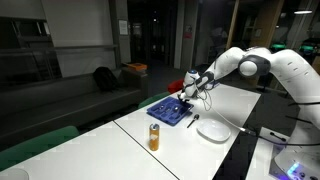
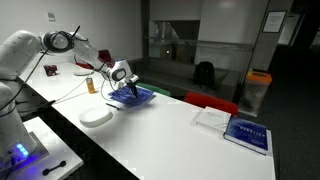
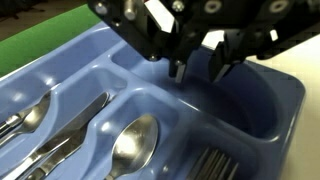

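A blue cutlery tray (image 1: 166, 111) lies on the white table. Its compartments hold a spoon (image 3: 134, 145), knives (image 3: 70, 138) and a fork (image 3: 212, 165), as the wrist view shows. My gripper is over the tray's end, above an empty-looking compartment (image 3: 240, 102) across from the fork and spoon. A gap separates its two dark fingers, and nothing shows between them. In exterior view 2 the gripper (image 2: 130, 89) is down at the tray (image 2: 134, 98), too small there for its fingers to be told apart.
A white plate (image 1: 213, 129) and a small dark object (image 1: 192, 120) lie near the tray. An orange-brown container (image 1: 154, 137) stands apart. Flat boxes (image 2: 246, 134) occupy the table's far right in exterior view 2, with bare table before them.
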